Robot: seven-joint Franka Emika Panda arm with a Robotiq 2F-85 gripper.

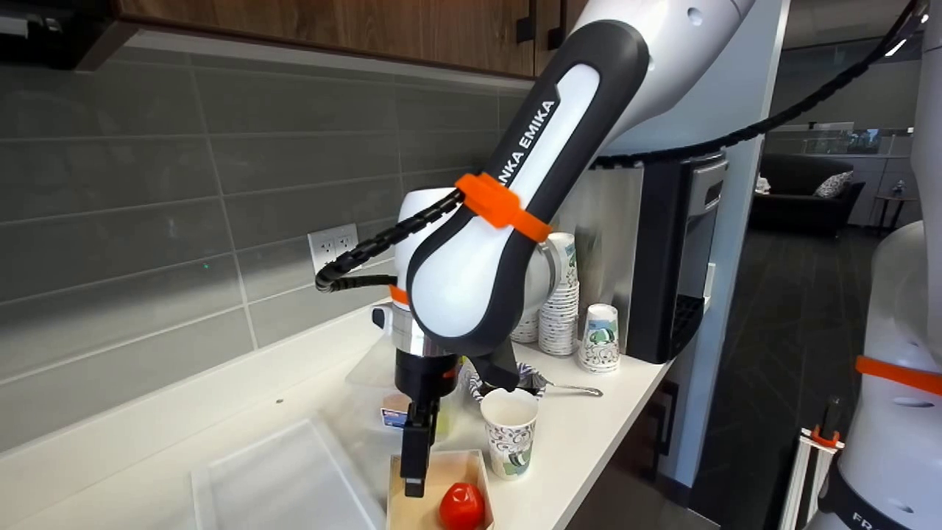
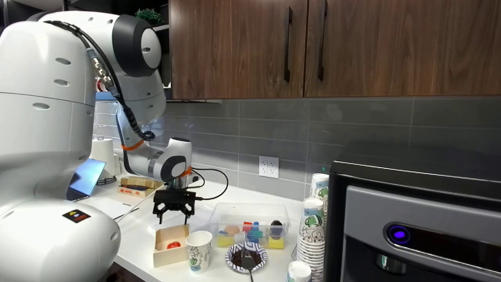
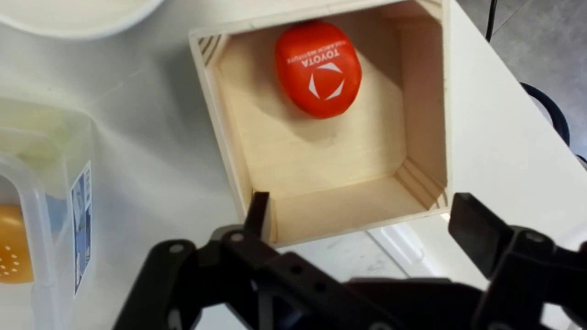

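Note:
A red ball-like object with white Toyota lettering (image 3: 319,68) rests on the floor of a square wooden box (image 3: 330,165), near one wall in the wrist view. Exterior view 1 shows the same red object (image 1: 461,506) inside the box (image 1: 406,509). Above the box my gripper stands open, its fingers wide apart with nothing between them. From the second exterior view, the gripper (image 2: 173,221) hangs over the back side of the box (image 2: 172,256), pointing down and clear of the red object (image 2: 173,244).
Close beside the box stands a paper cup (image 2: 199,251). A clear plastic bin (image 2: 249,211) with colored items lies behind a patterned bowl (image 2: 246,256) with a utensil. Stacked cups (image 2: 311,230) stand by the dispenser. A translucent lid (image 1: 287,481) lies on the counter.

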